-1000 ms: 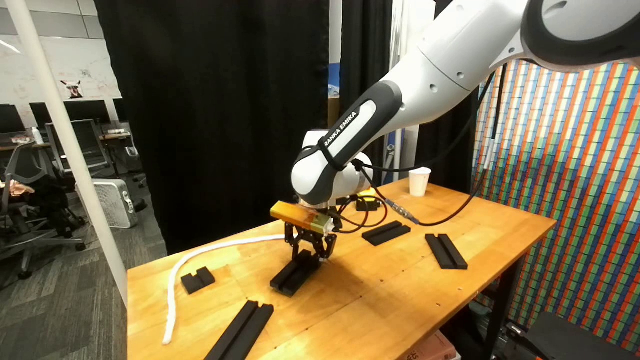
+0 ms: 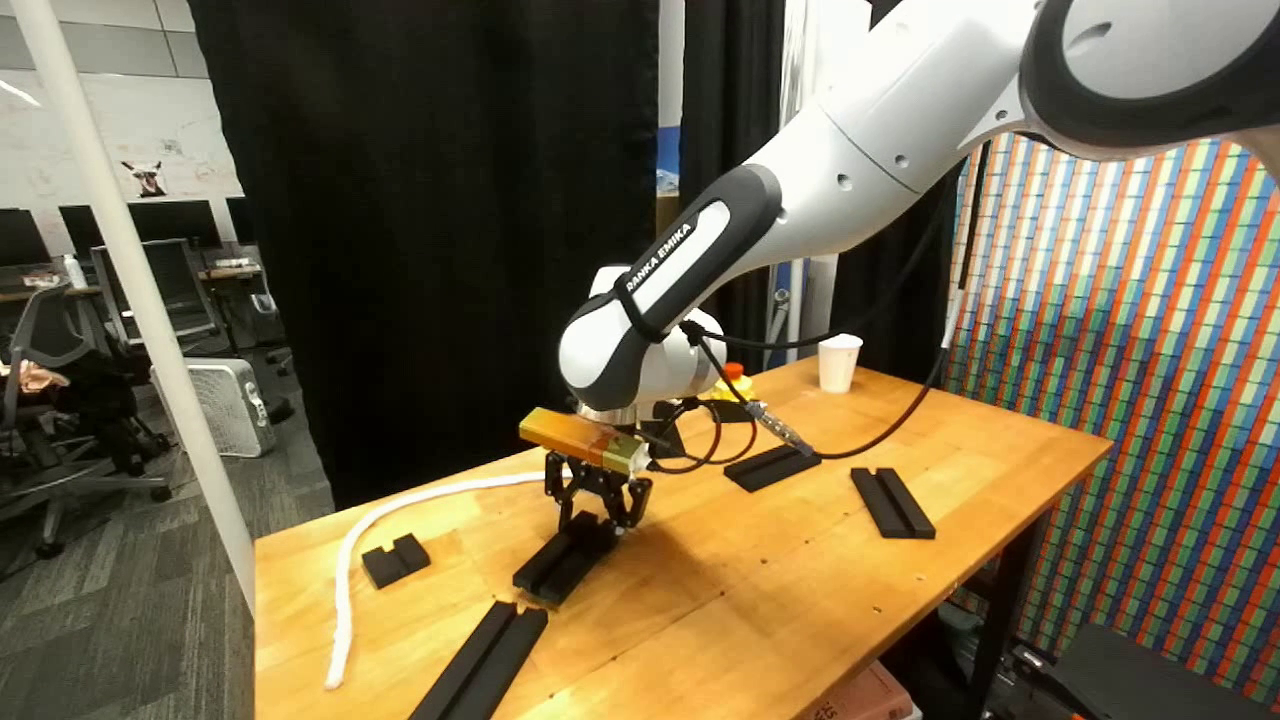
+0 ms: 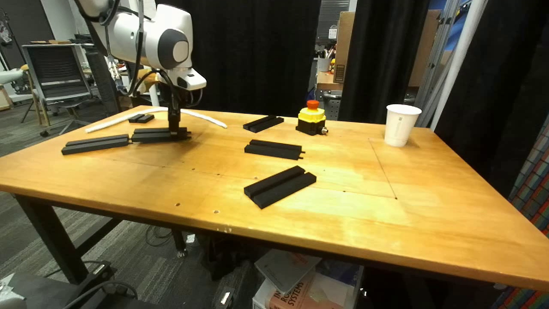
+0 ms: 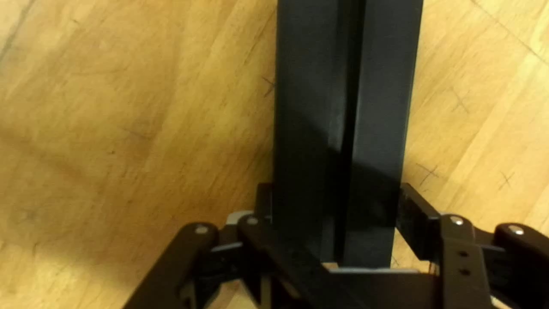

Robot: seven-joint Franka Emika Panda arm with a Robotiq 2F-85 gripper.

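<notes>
My gripper is shut on a black grooved block (image 4: 381, 103), one finger against each long side near the block's end. In exterior view 1 the held block (image 2: 564, 558) is low over the tabletop; whether it touches the wood I cannot tell. Its front end points at a longer black grooved block (image 2: 486, 660), with a small gap between the two. From exterior view 2, the held block (image 3: 152, 134) appears roughly in line with that longer block (image 3: 96, 144), their ends close together.
A short black notched piece (image 2: 396, 560) and a white tube (image 2: 360, 528) lie to the left. Other grooved blocks (image 3: 280, 185) rest apart on the wooden table (image 3: 411, 216). A yellow emergency button (image 3: 312, 117) and a white cup (image 3: 401, 125) stand farther off.
The arm has moved left and toward the longer block in exterior view 1, carrying the held block with it. The gap between the two blocks has narrowed.
</notes>
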